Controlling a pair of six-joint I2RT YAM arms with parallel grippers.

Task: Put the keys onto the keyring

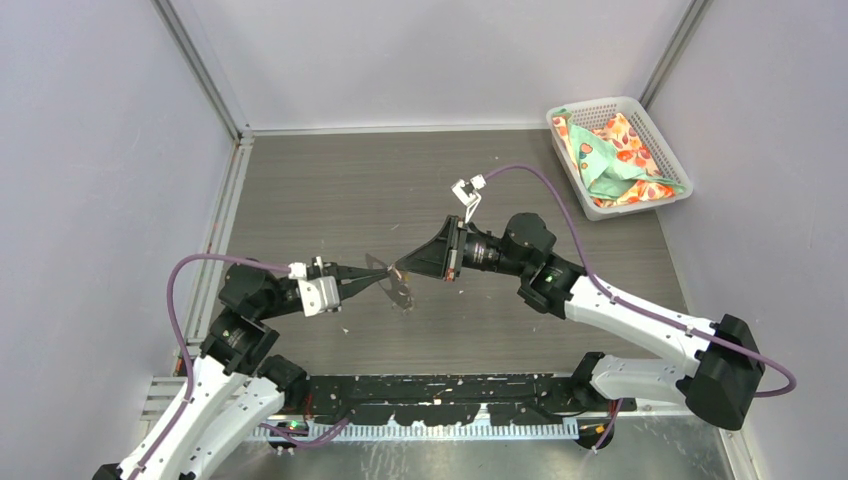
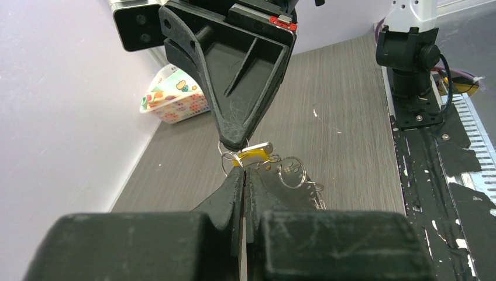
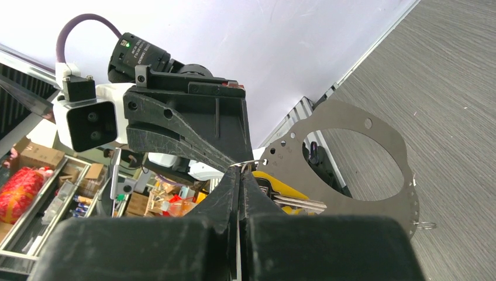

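My left gripper and right gripper meet tip to tip above the middle of the table, both shut. Thin wire rings lie right at both sets of fingertips; which fingers pinch which ring is too small to tell. Beside the tips hangs a grey metal plate with a large oval opening and small holes along its edge, off the table. Silver keys and a yellow piece are close to the right fingertips, in front of the plate. Further rings hang by the plate in the left wrist view.
A white basket with patterned cloth stands at the back right corner. Bare grey tabletop surrounds the grippers. White walls close in the sides and back, and a dark rail runs along the front.
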